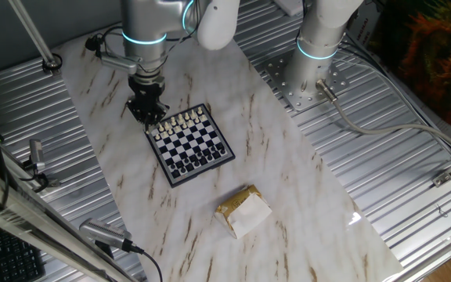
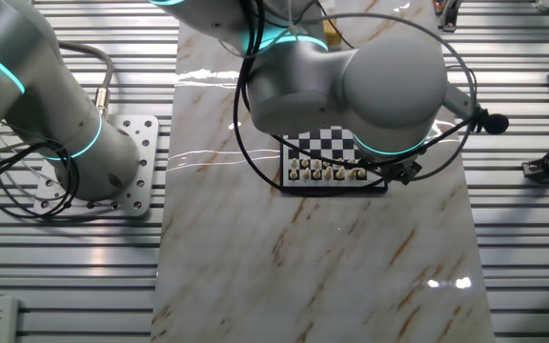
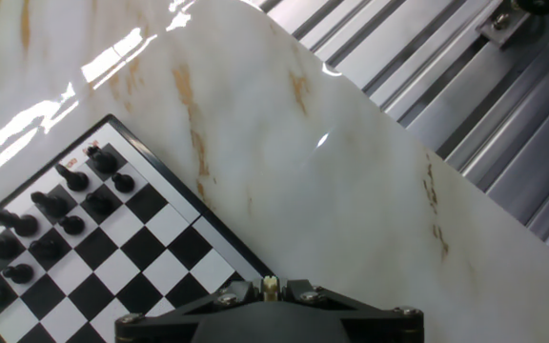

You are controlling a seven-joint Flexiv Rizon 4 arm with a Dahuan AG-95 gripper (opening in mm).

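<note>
The chessboard (image 1: pixel 185 144) lies flat on the marble-patterned table, with white pieces (image 1: pixel 180 121) along one side and black pieces (image 1: pixel 200 162) along the opposite side. My gripper (image 1: pixel 148 128) is low at the board's corner on the white side. In the wrist view, a small pale chess piece (image 3: pixel 271 283) shows between the fingertips, and the gripper is shut on it, near the board's dark edge. Black pieces (image 3: pixel 53 202) stand at the left of that view. The arm covers part of the board in exterior view 2.
A gold packet with a white face (image 1: pixel 243 211) rests on the table, apart from the board. Bare marble table (image 1: pixel 288 192) surrounds both. A camera (image 1: pixel 106 233) with a cable is near the table's left edge.
</note>
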